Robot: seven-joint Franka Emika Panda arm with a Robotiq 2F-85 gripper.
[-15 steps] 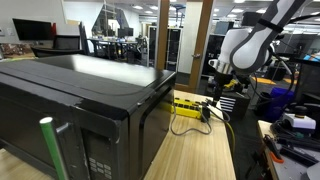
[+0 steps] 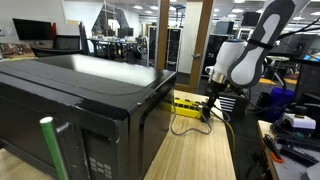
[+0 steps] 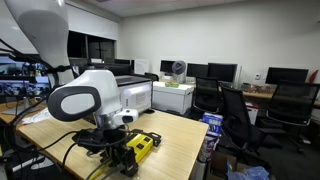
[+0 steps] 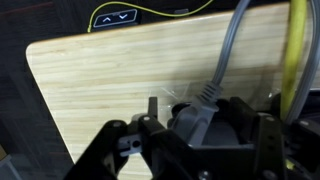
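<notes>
My gripper stands part open over the wooden table, its dark fingers apart. A grey plug with its grey cable shows between them, and I see no firm grip on it. The black body beneath the plug is mostly hidden by the fingers. In the first exterior view, the gripper is low near the table's far edge, above a yellow power strip. The second exterior view has the white arm in front, with the yellow strip beside the gripper.
A large black box-shaped appliance fills the left of the first exterior view. Loose grey and yellow cables lie around the strip. Bare wooden tabletop is free in front. Chairs stand beyond the table.
The white arm has tilted and shifted slightly, while its gripper stays near the strip. The strip and appliance look unmoved.
</notes>
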